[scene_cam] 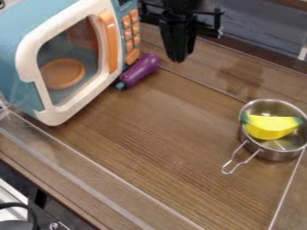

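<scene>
My black gripper [178, 49] hangs at the top centre, above the back of the wooden counter, shut with nothing visible between its fingers. A purple eggplant [139, 70] lies on the counter to its lower left, beside a blue-and-white toy microwave [54, 103] with orange trim. At the right, a steel pot [282, 149] with a wire handle holds a yellow object [271, 124], which looks like a banana.
The middle and front of the counter [150, 162] are clear. A grey wall edge runs along the back right. A black cable and a white object sit at the lower left corner.
</scene>
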